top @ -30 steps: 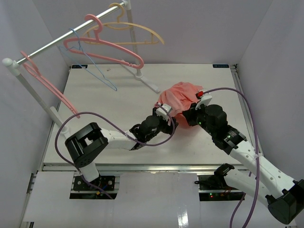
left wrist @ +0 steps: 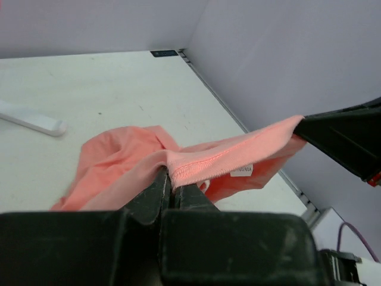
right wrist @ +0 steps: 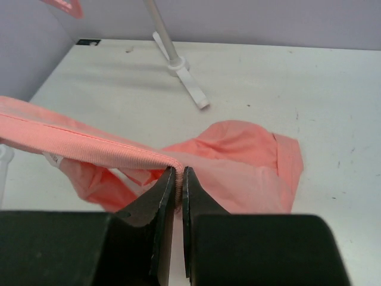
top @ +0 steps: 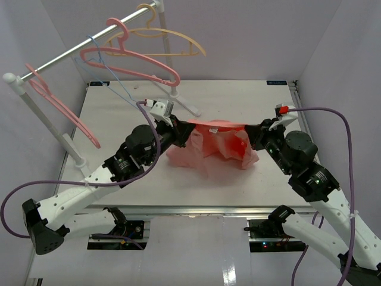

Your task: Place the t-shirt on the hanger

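A salmon-pink t-shirt [top: 214,149] is stretched by its collar between my two grippers, the rest drooping in folds to the white table. My left gripper [top: 182,127] is shut on one end of the collar, seen at the bottom of the left wrist view [left wrist: 166,190]. My right gripper [top: 253,131] is shut on the other end, pinching the band in the right wrist view [right wrist: 181,185]. A white label [left wrist: 241,171] shows on the cloth. Pink hangers [top: 131,70], a yellow hanger [top: 178,50] and a blue wire hanger hang on the rail at upper left.
The white rack rail [top: 71,49] and its post with a foot [right wrist: 190,86] stand left and behind. The left arm overlaps the blue hanger in the top view. Bare table [top: 274,101] lies at the back right.
Both grippers have risen and moved apart, the left one leftward and the right one rightward, pulling the t-shirt's edge up and taut between them.
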